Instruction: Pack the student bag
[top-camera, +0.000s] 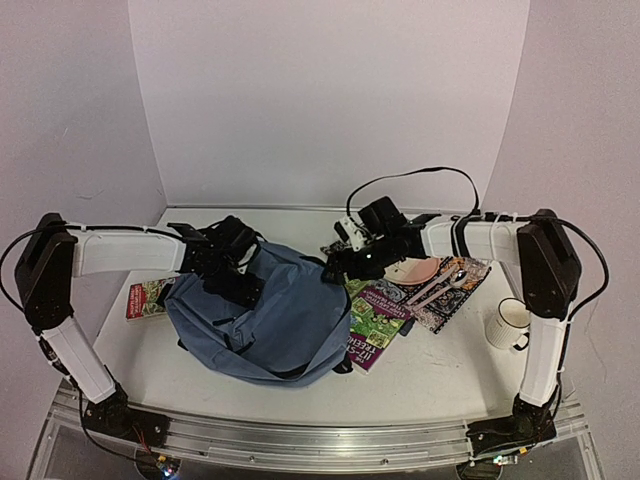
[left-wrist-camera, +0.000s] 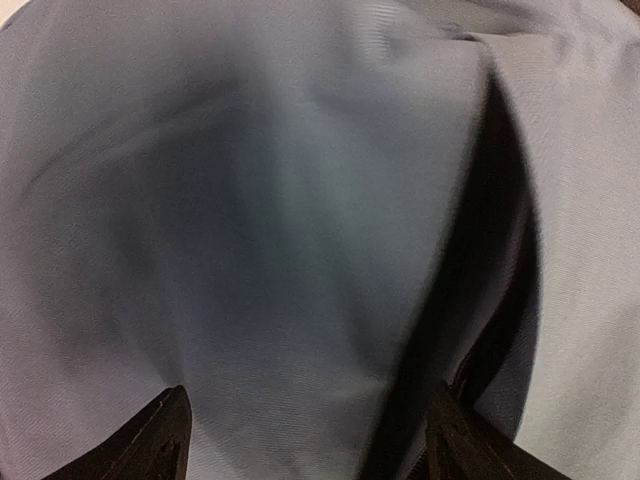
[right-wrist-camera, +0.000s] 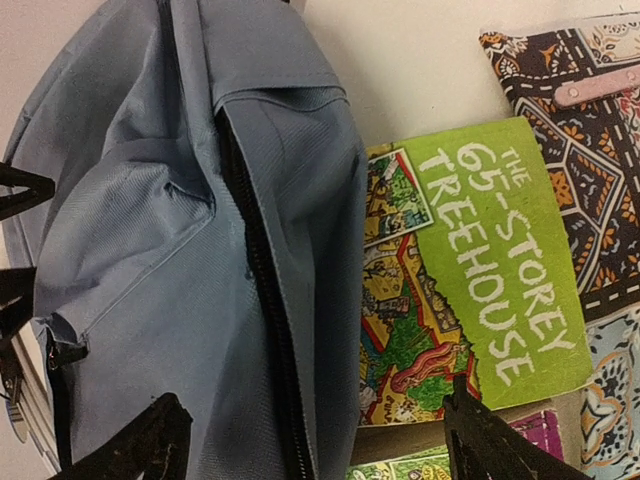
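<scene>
The blue student bag (top-camera: 290, 320) lies on its side at the table's left-centre, its cloth slack and creased. Over its upper left part is my left gripper (top-camera: 248, 290), open; in the left wrist view cloth fills the space beyond the spread fingers (left-wrist-camera: 165, 430), and a dark slit runs along the bag there. Open as well, my right gripper (top-camera: 336, 274) is above the bag's right edge. The right wrist view shows a black zip (right-wrist-camera: 265, 270) down the bag and a green Treehouse book (right-wrist-camera: 500, 260) beside it. Nothing shows held by either gripper.
More books (top-camera: 375, 335) lie against the bag's right side, and another book (top-camera: 147, 298) is at its left. A patterned cloth (top-camera: 437, 318) carries a plate (top-camera: 415, 270) and cutlery (top-camera: 440, 285). A white mug (top-camera: 508, 325) stands far right; the front right table is clear.
</scene>
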